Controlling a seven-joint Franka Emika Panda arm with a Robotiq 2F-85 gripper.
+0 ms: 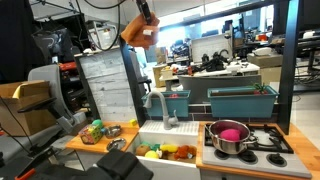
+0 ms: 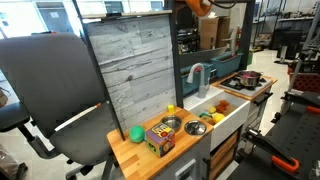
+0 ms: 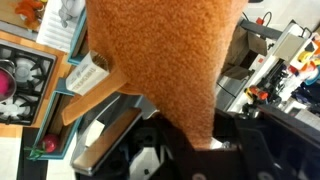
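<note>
An orange cloth (image 1: 139, 31) hangs high in the air at the top of exterior view 1, left of and above the sink. My gripper (image 1: 147, 12) is above it, shut on the cloth's upper part. In the wrist view the orange cloth (image 3: 165, 50) fills the upper middle, running down between the dark fingers of my gripper. It hides much of the scene beneath. Only a bit of orange cloth (image 2: 197, 6) shows at the top edge of exterior view 2.
Below is a white sink (image 1: 150, 136) holding colourful toy food, with a faucet (image 1: 160, 108) behind it. A pot (image 1: 229, 138) with a pink item sits on the stove (image 1: 270, 150) to the right. Teal planters (image 1: 243, 104) line the back shelf. Left stands a grey wood-look panel (image 1: 108, 85).
</note>
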